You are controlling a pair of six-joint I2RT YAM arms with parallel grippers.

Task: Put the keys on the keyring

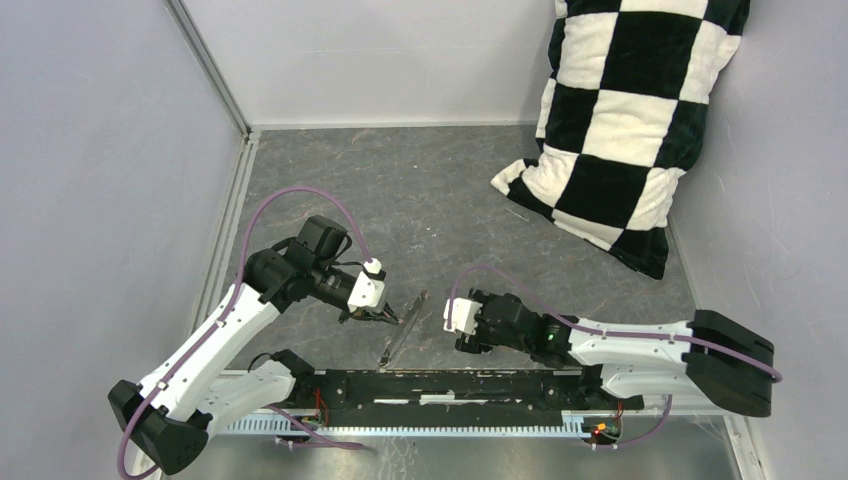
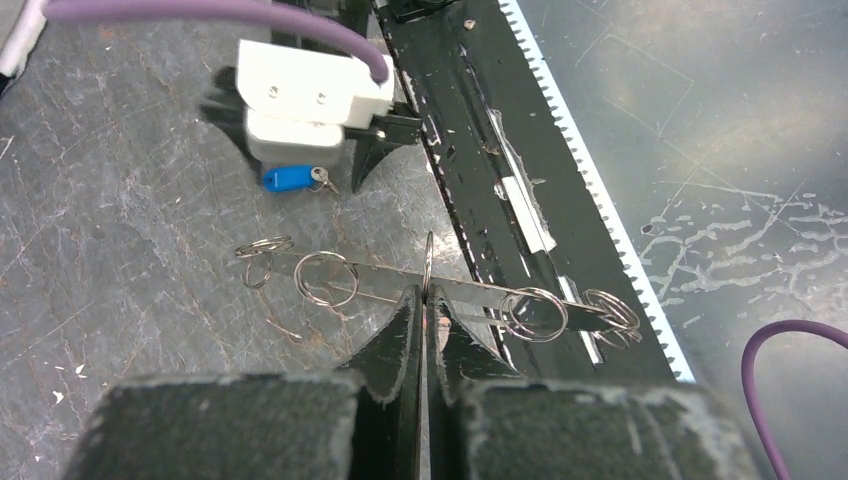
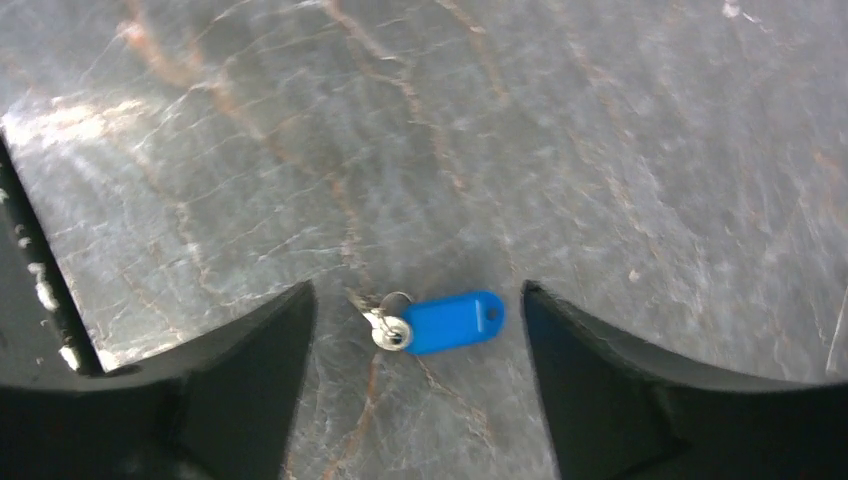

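Observation:
My left gripper is shut on a ring of the keyring, a thin clear strip [image 2: 385, 277] with several metal rings such as one [image 2: 534, 314] near its end. In the top view the strip [image 1: 402, 330] slants just right of the left fingertips. My right gripper points down with its fingers parted. Between them, apart from both, shows a blue key tag [image 3: 455, 322] with a small ring and a small metal key [image 3: 388, 328]. The left wrist view also has this blue tag [image 2: 288, 178] below the right hand; the top view hides it.
A black rail [image 1: 345, 390] runs along the front edge of the grey table [image 1: 400, 190]. The checkered cushion [image 1: 630, 130] takes up the back right. Behind the arms, the tabletop is clear.

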